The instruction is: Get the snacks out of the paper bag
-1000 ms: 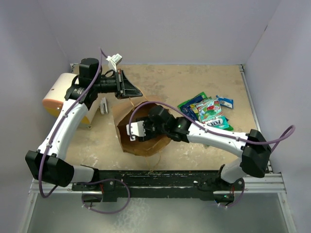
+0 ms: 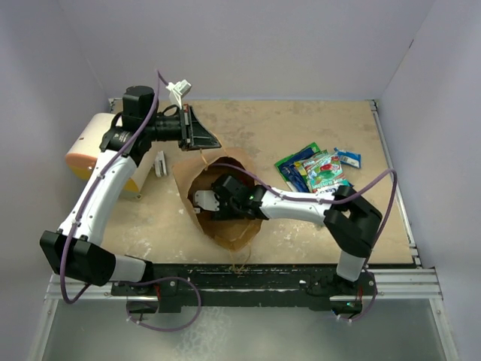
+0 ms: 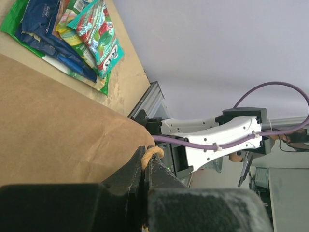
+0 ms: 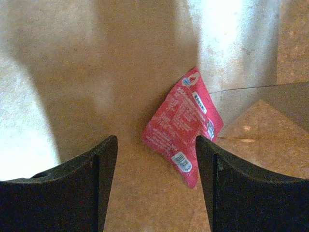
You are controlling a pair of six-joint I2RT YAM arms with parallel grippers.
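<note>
The brown paper bag (image 2: 188, 180) lies open in the middle of the table. My left gripper is shut on the bag's twisted rope handle (image 3: 153, 153), holding it above the bag. My right arm reaches into the bag; in the right wrist view my right gripper is open, a red snack packet (image 4: 178, 121) lying on the bag's inner surface just beyond and between its fingertips. A pile of snack packets (image 2: 323, 173) lies on the table to the right of the bag.
A cream box (image 2: 98, 143) stands at the left edge. The table behind the bag (image 2: 270, 120) is bare. Walls border the table at the back and sides.
My right arm has folded, its elbow moving left and slightly toward the back, while its gripper stays inside the bag. The left arm has stayed nearly still.
</note>
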